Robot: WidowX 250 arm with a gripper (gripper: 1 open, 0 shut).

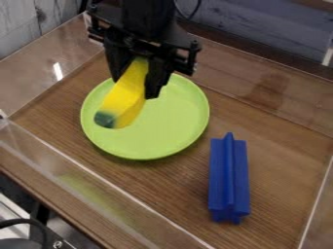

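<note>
My black gripper (140, 68) hangs over the left part of a green plate (169, 131), shut on a yellow object (124, 95) with a dark teal lower end. The object is tilted; whether it touches the plate I cannot tell. A blue elongated object (228, 180) lies on the wooden table to the right of the plate.
The wooden table (286, 117) is clear to the back right. A clear edge or wall runs along the left and front left, with a black cable at the lower left corner.
</note>
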